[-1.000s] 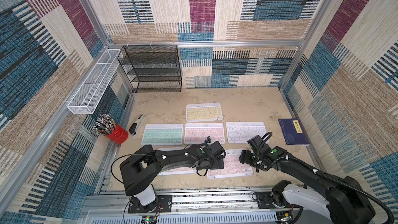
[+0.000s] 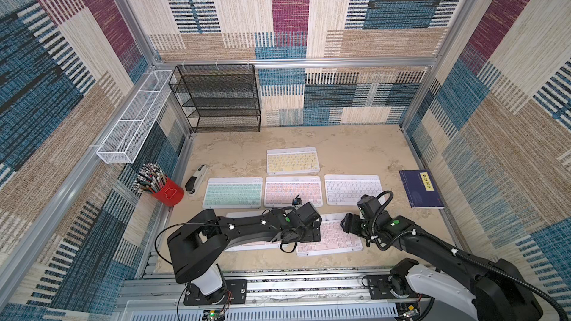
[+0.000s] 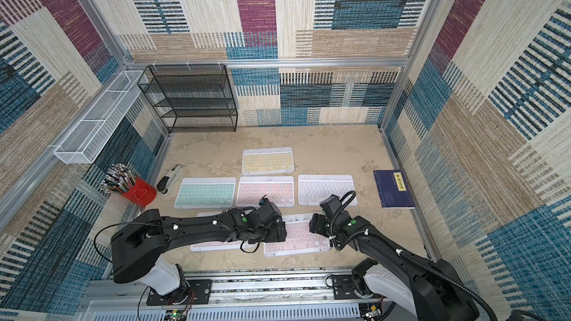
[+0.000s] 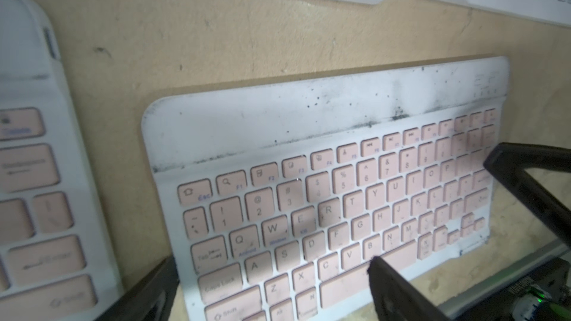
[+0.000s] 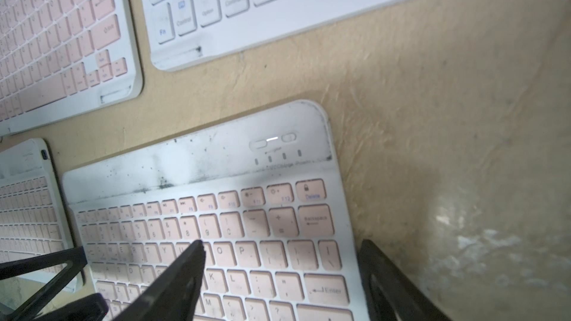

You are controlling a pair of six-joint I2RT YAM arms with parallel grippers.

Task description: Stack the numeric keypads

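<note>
A pink keypad (image 2: 336, 234) lies flat at the front, between my two grippers. My left gripper stands open over its left end, one finger (image 4: 155, 291) by the left edge and the other above the keys. At the right end my right gripper is parted too: one finger (image 5: 386, 285) is by the keypad's right edge, the other over the keys. Another front keypad (image 2: 254, 246) is partly hidden under the left arm. Behind lie a green keypad (image 2: 233, 192), a coral-keyed keypad (image 2: 292, 189), a white keypad (image 2: 352, 189) and a yellow keypad (image 2: 292, 161).
A red pen cup (image 2: 171, 192) and a black-and-white tool (image 2: 195, 179) are on the left. At the right lies a dark blue book (image 2: 420, 189). A black wire shelf (image 2: 217, 98) stands at the back left. The table's back right is clear.
The keypads have not visibly moved.
</note>
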